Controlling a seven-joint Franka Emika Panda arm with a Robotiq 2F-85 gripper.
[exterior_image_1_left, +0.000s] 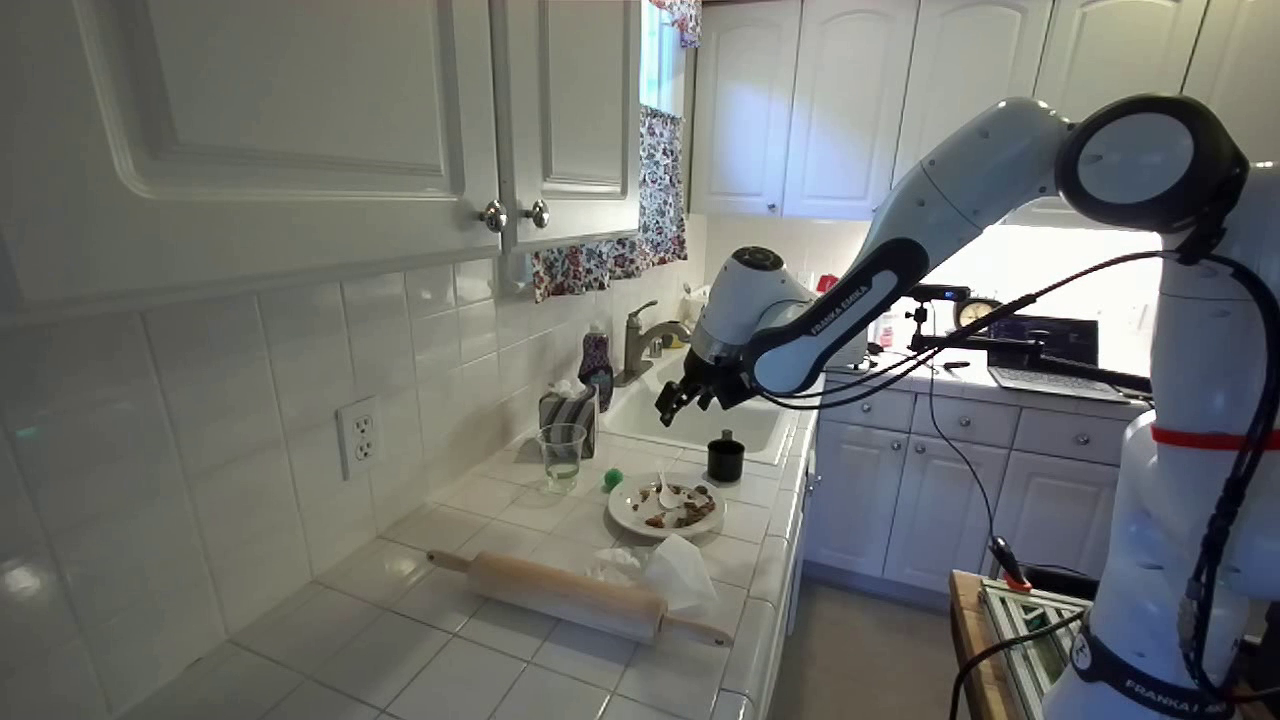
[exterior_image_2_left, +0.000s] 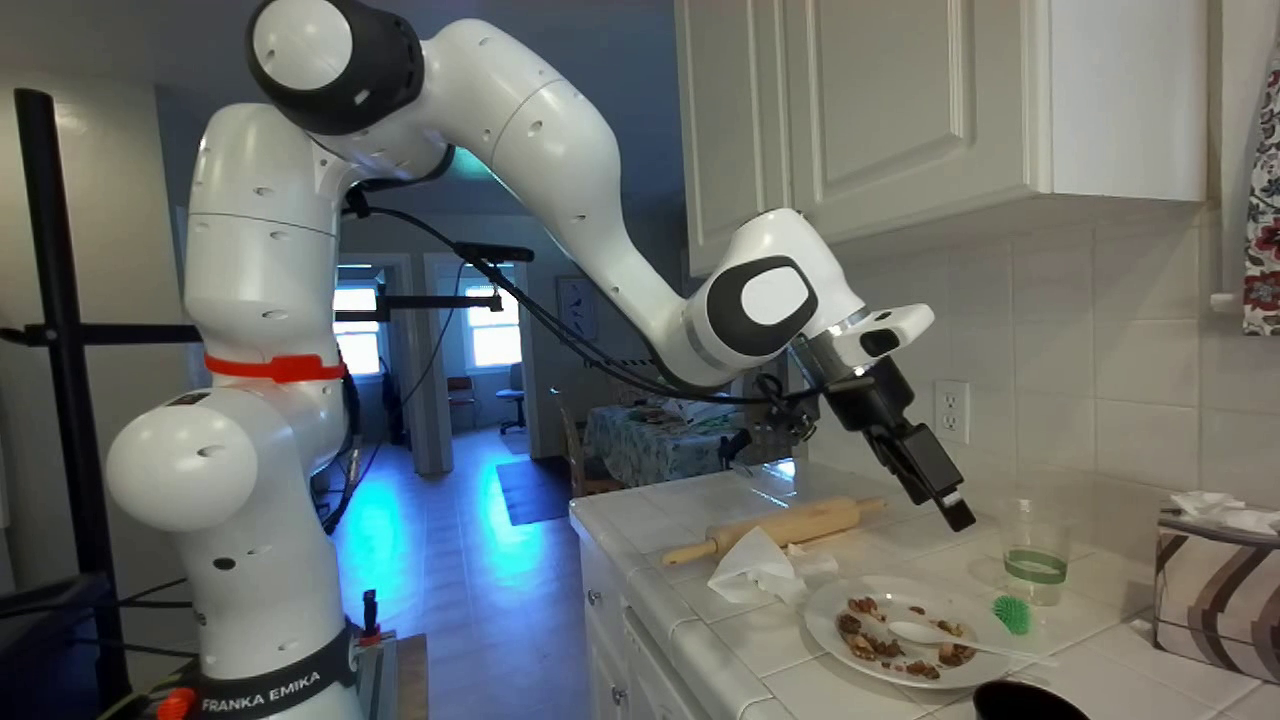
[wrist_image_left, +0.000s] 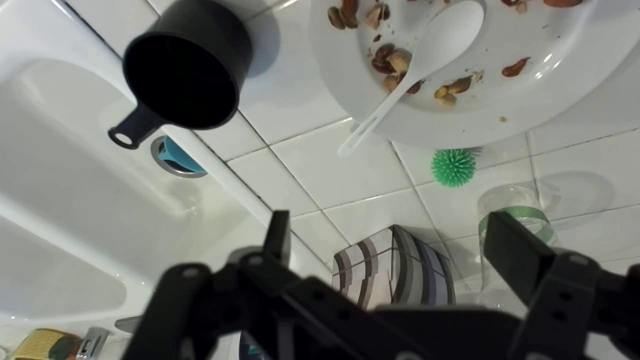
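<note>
My gripper is open and empty, its two dark fingers wide apart above the counter near the sink. Below it in the wrist view, a white plate (wrist_image_left: 504, 114) carries nut pieces and a white plastic spoon (wrist_image_left: 447, 36) whose handle sticks out over the rim. A spiky green ball (wrist_image_left: 454, 167) lies beside the plate. Close to the right finger in that view appears a clear cup with a green band (wrist_image_left: 528, 213). A black cup with a handle (wrist_image_left: 189, 66) stands at the sink's edge, and a striped tissue box (wrist_image_left: 393, 264) shows partly behind the gripper.
In exterior view 1, a wooden rolling pin (exterior_image_1_left: 564, 590) and crumpled white paper (exterior_image_1_left: 681, 576) lie in front of the plate. The sink (exterior_image_1_left: 768, 422) is beyond the black cup. A purple bottle (exterior_image_1_left: 596, 360) and the faucet (exterior_image_1_left: 636, 342) stand behind. Bare tiles fill the near counter.
</note>
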